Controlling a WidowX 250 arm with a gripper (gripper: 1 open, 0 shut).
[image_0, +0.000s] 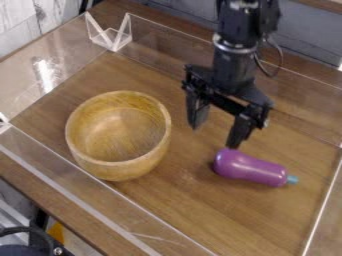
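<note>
My gripper (222, 112) hangs over the middle of the table, open, its two dark fingers spread wide with nothing between them. Below and a little right of it lies a purple object (247, 168) with a teal tip, on the wooden surface. A yellow bowl (118, 157) stands to the left of and below the gripper, apart from the purple object.
A small clear plastic stand (112, 32) is at the back left. The table (174, 215) is clear in front and at the right. A transparent or glossy edge runs along the left side, and the back wall lies behind the arm.
</note>
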